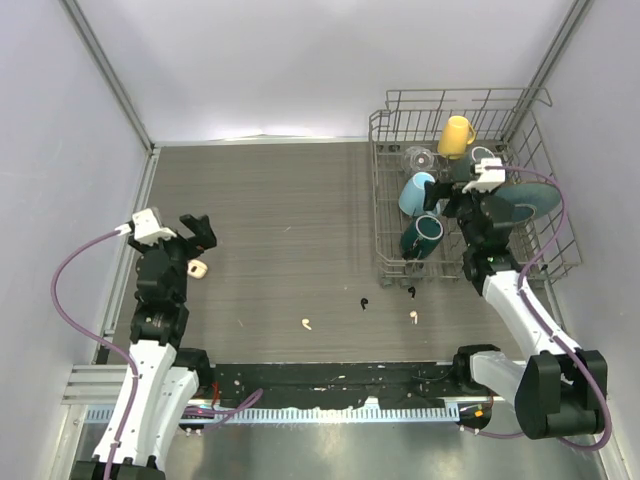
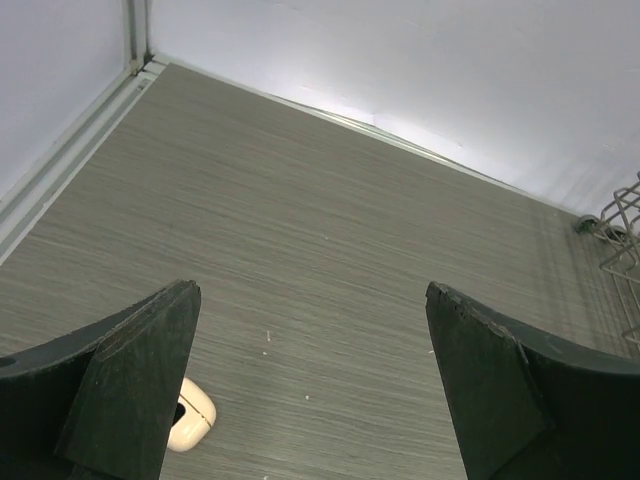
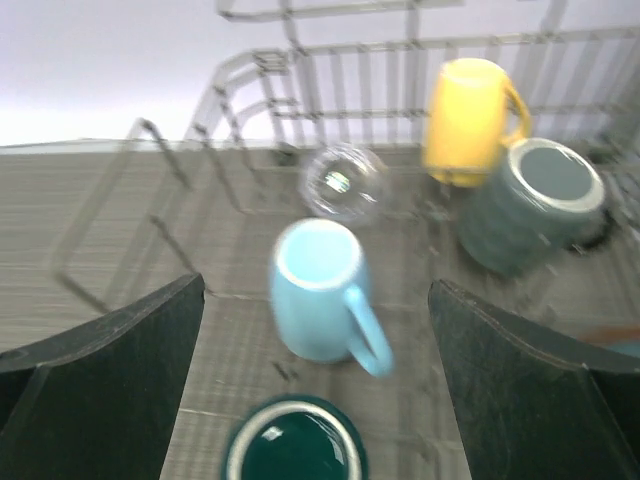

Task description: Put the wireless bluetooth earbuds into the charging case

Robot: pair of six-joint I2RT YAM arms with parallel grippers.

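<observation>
A cream charging case lies on the table at the left, partly covered by the left arm from above; the left wrist view shows the case behind one finger. My left gripper hovers open over the table, empty. White earbuds lie on the table, one near the front middle and another farther right. Two small black earbuds lie close by. Above the dish rack my right gripper stands open, its fingers apart with nothing between them.
A wire dish rack fills the right side, holding a light blue mug, a dark green mug, a yellow mug and a clear glass. The table's middle is clear.
</observation>
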